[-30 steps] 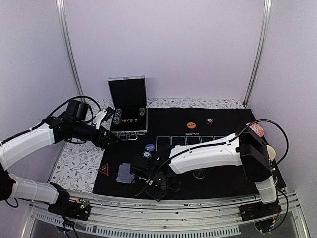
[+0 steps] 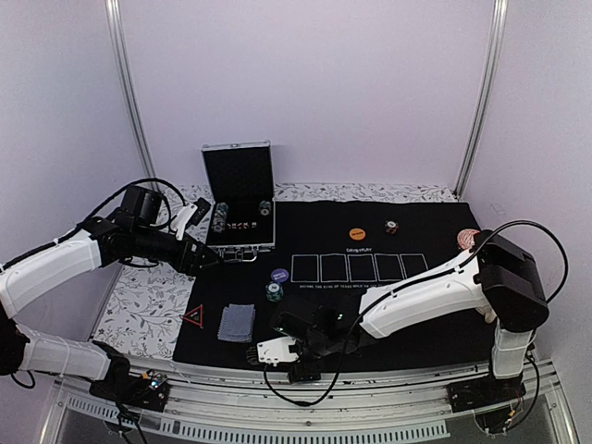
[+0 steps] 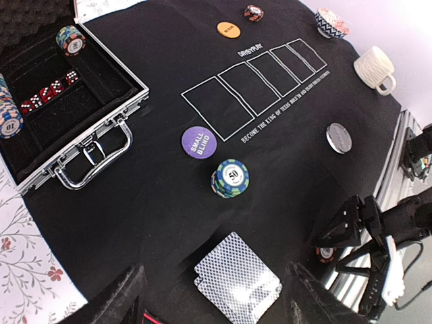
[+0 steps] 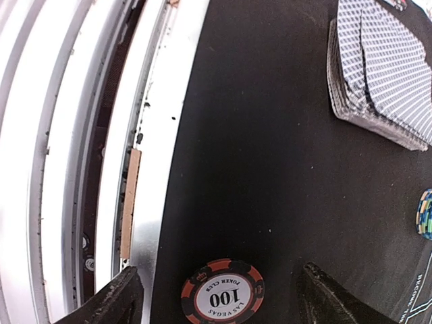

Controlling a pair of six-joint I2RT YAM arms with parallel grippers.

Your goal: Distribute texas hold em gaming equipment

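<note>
In the right wrist view a red-and-black 100 chip [image 4: 223,295] rests near the mat's front edge, between the parted fingers of my right gripper; no contact with it shows. The left wrist view shows that chip [image 3: 326,254] partly covered by the right gripper's fingers [image 3: 347,229]. My left gripper [image 2: 208,259] is open and empty, left of the mat's middle. Below it lie a card deck [image 2: 237,323] and a red triangular piece [image 2: 193,316]. A stack of 50 chips [image 3: 230,178] stands beside a purple small blind disc [image 3: 199,142].
At the back left stands an open case [image 2: 240,213] holding dice and chips. An orange disc [image 3: 229,30], a dark red chip stack [image 3: 254,13], a clear disc [image 3: 339,138], a white mug [image 3: 375,71] and a patterned bowl [image 3: 331,24] occupy the mat's far and right sides.
The left arm and table objects stay put.
</note>
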